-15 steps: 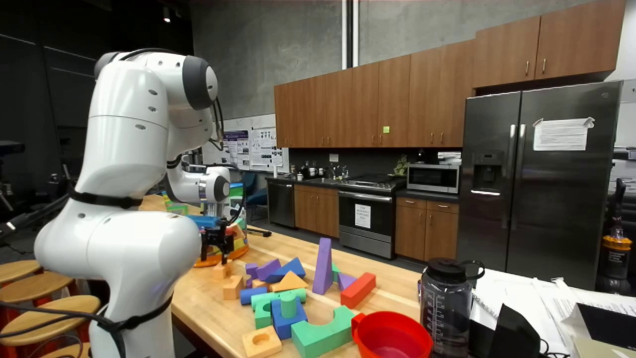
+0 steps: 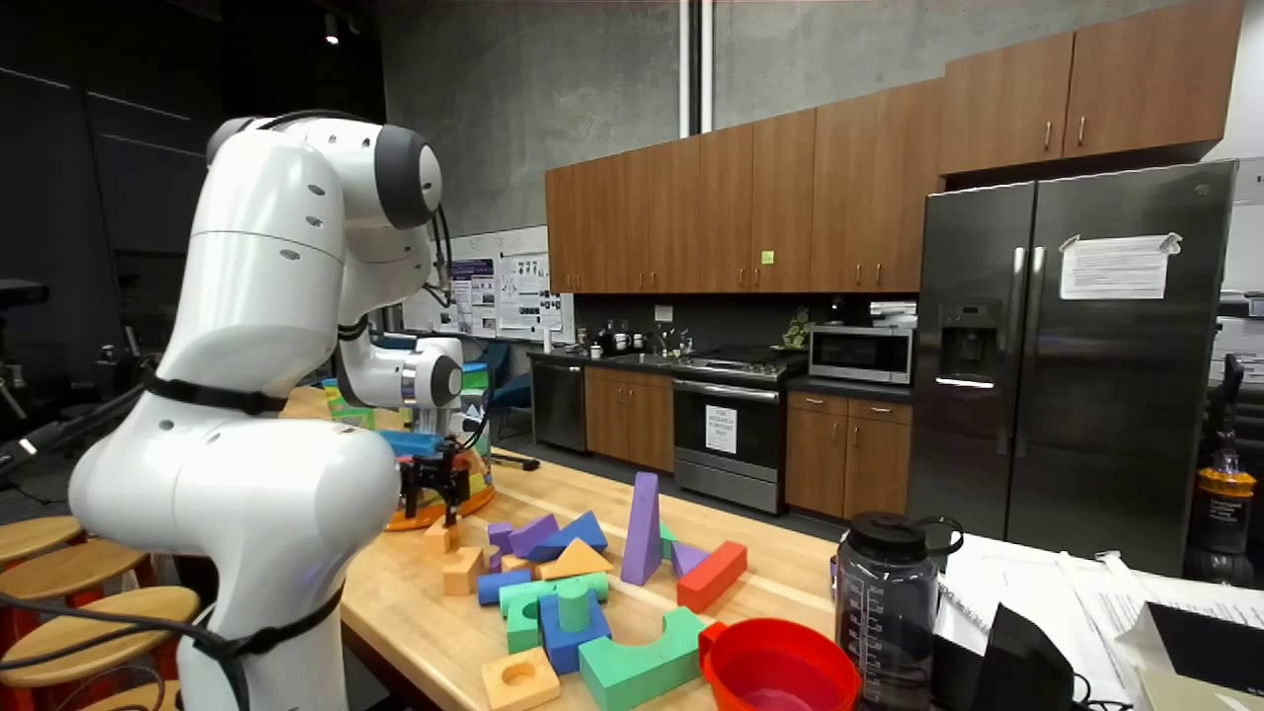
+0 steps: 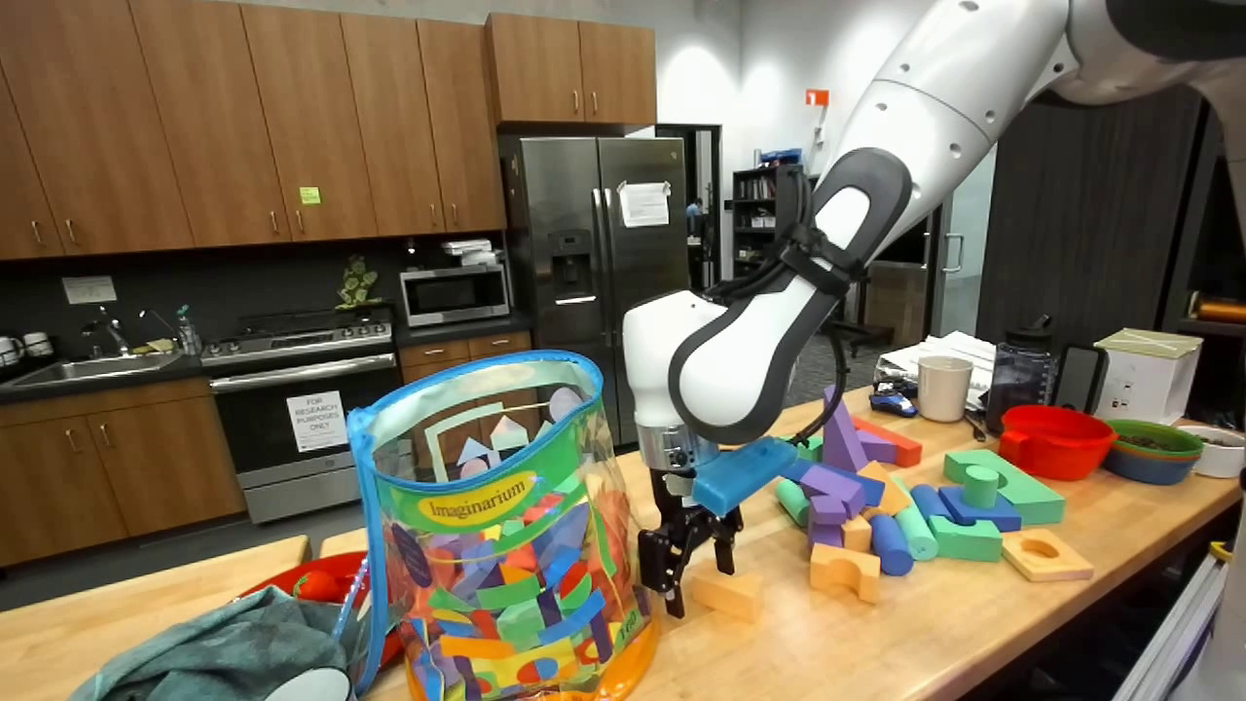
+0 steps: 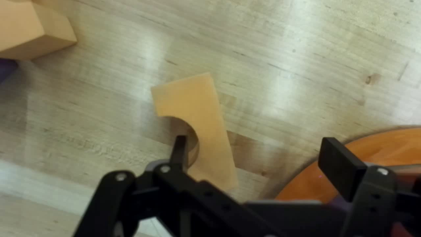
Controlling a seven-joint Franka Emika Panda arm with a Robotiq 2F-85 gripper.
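Lying alone on the table is an orange arch block (image 4: 211, 126) with a curved notch in one long side, also seen as a pale orange block (image 3: 726, 594) in the second exterior view. My gripper stands open over it, one finger (image 4: 180, 152) at the notch and the other (image 4: 339, 166) out toward the bag's orange base. Nothing is gripped. In the second exterior view the gripper (image 3: 695, 584) is low beside the clear block bag (image 3: 514, 549), which is full of coloured blocks. From the first exterior view the gripper (image 2: 434, 496) partly blocks the bag.
A cluster of loose blocks, including a tall purple wedge (image 2: 641, 529) and a green arch (image 2: 646, 664), lies nearer the arm's base. A red bowl (image 3: 1057, 442) and a dark bottle (image 2: 886, 616) stand beyond it. Bare tabletop surrounds the arch block on its other sides.
The arm has shifted slightly to the right in the first exterior view, and the gripper with it. The blocks on the table lie as before.
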